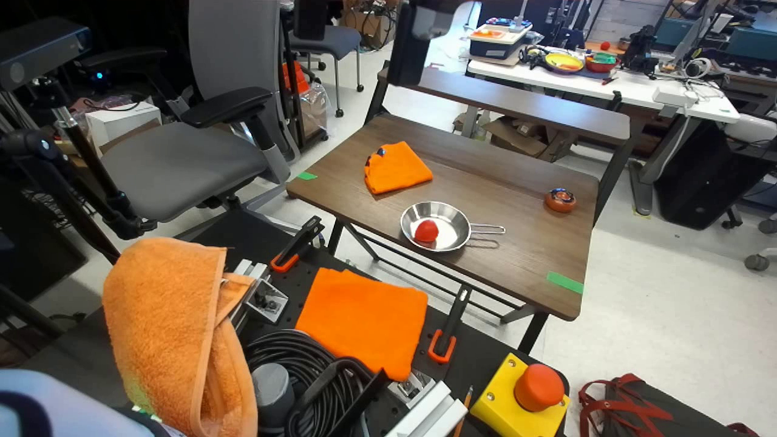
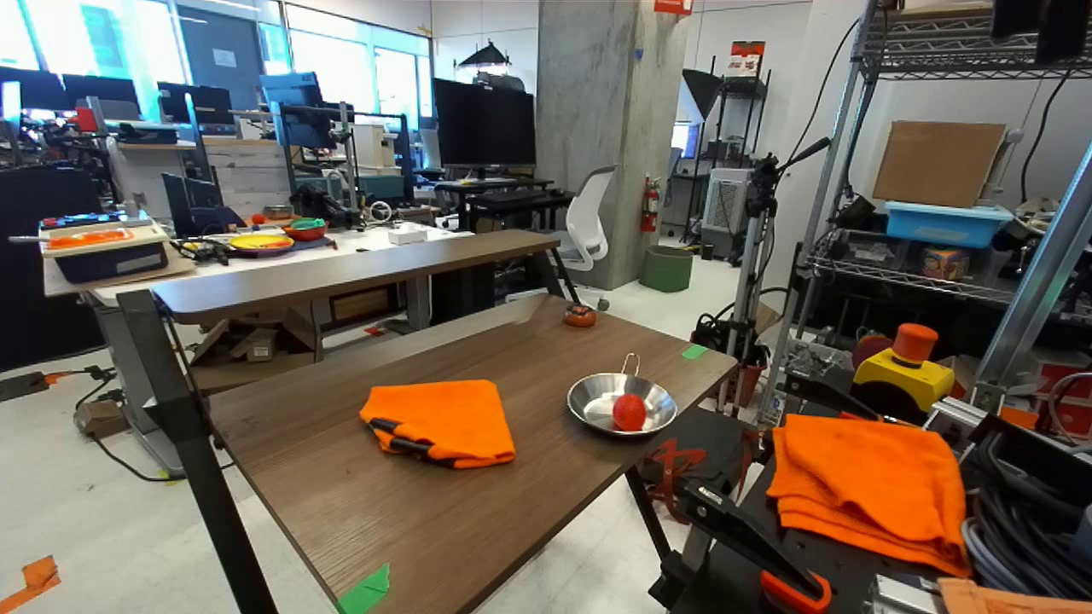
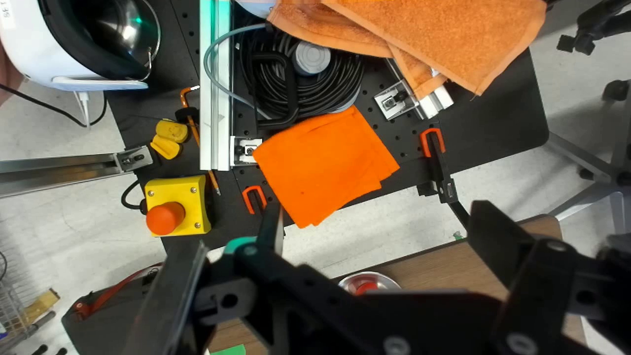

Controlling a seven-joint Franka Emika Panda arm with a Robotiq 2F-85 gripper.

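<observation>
A steel pan (image 1: pixel 456 218) rests on the brown table, a red ball (image 1: pixel 427 232) inside it. The pan (image 2: pixel 585 401) and ball (image 2: pixel 630 413) also show in exterior view 2. Left of the pan in exterior view 1 lies a folded orange cloth (image 1: pixel 398 169); an orange-brown round object (image 1: pixel 560 200) sits toward the right edge. My gripper is open in the wrist view, fingers wide apart with nothing seen held between them. Its body partly covers the pan (image 3: pixel 385 280) there. Dark blurred parts (image 1: pixel 408 44) hang at the top of exterior view 1.
A raised shelf (image 1: pixel 524 102) runs along the table's back. The near black bench carries another orange cloth (image 3: pixel 328 165), clamps (image 3: pixel 435 151), coiled cables, and a yellow box with a red button (image 3: pixel 177 207). Bare tabletop (image 1: pixel 502 178) lies between the pan and the round object.
</observation>
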